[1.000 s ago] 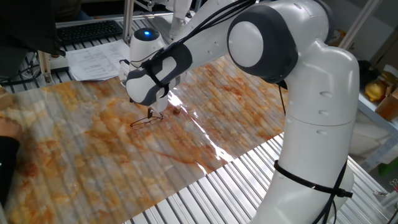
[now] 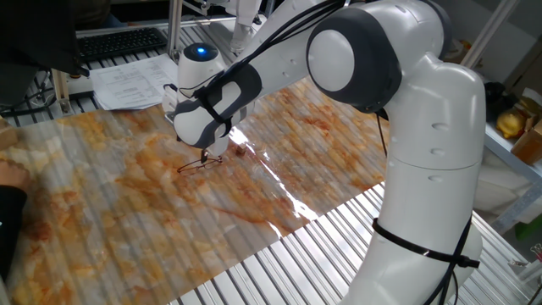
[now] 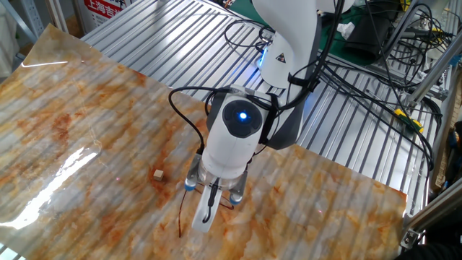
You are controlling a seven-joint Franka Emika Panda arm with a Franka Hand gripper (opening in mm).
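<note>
A thin dark-framed pair of glasses (image 2: 193, 167) lies on the marbled sheet, partly beneath my hand. In exterior view 2, one slender reddish-brown temple (image 3: 180, 222) sticks out to the left of the hand; much of the frame is covered. My gripper (image 2: 208, 156) points downward, low over the glasses. From these angles its fingertips are small and mostly concealed, so neither how far they stand apart nor any contact with the frame can be made out. A small light wooden cube (image 3: 158, 175) rests on the sheet, apart from the hand.
The marbled sheet (image 2: 110, 220) is mostly clear around the hand. Papers (image 2: 134, 83) and a keyboard (image 2: 123, 42) lie beyond its far edge. A person's hand (image 2: 13, 175) rests at the left edge. Loose cables (image 3: 382, 108) run over the slatted table.
My hand has come down slightly toward the glasses. The glasses, the cube and the person's hand show no clear movement.
</note>
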